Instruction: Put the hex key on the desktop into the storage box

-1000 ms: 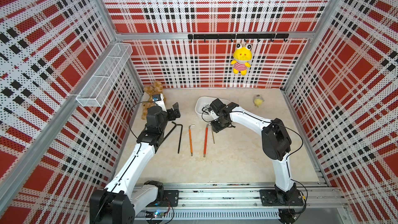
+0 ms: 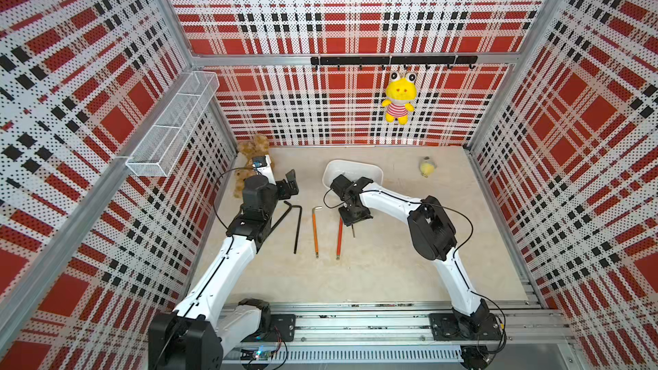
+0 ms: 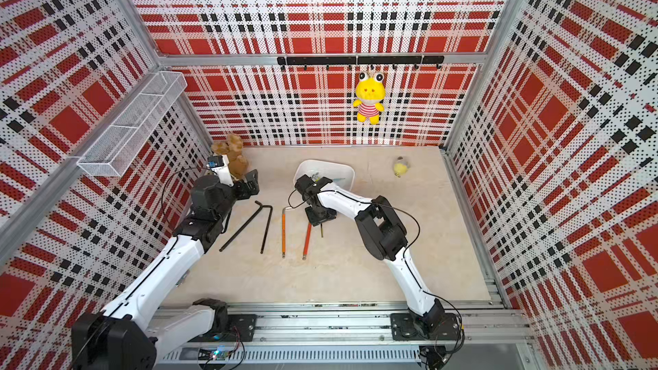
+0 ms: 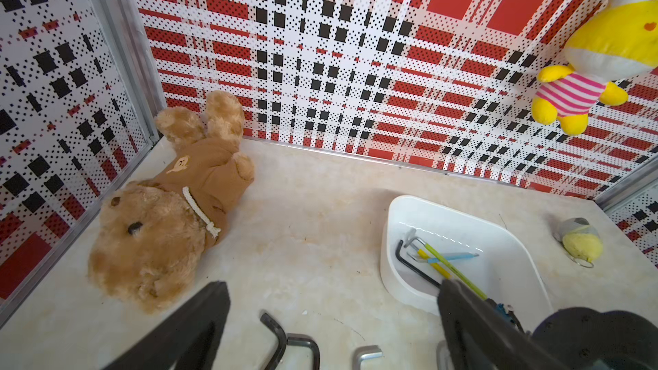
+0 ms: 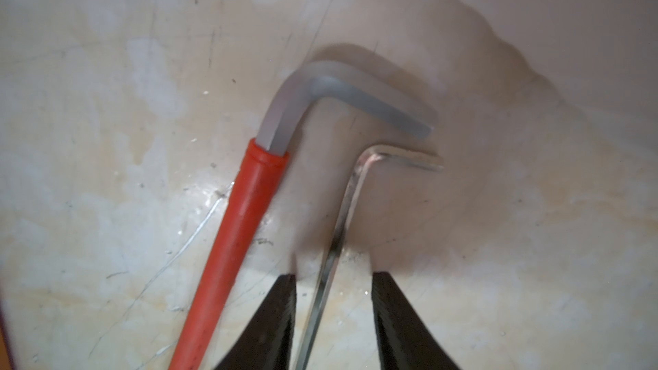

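Observation:
My right gripper is low over the desktop, its fingers apart on either side of a thin silver hex key (image 5: 340,226), not visibly touching it. A red-handled hex key (image 5: 226,246) lies just left of that. An orange-handled key (image 2: 315,233) and two black keys (image 3: 265,233) lie farther left on the desktop. The white storage box (image 4: 466,233) stands at the back centre with several keys inside, partly hidden by the right arm in the top views. My left gripper hangs open and empty above the desktop's left side, facing the box.
A teddy bear (image 4: 157,233) lies in the back left corner and a small yellow toy (image 4: 581,243) at the back right. A wire basket (image 2: 164,130) is on the left wall, a frog plush (image 2: 399,99) on the back wall. The front and right desktop (image 2: 473,246) are clear.
My right gripper has moved leftward and slightly toward the front, over the silver key beside the red one. The left arm has not moved.

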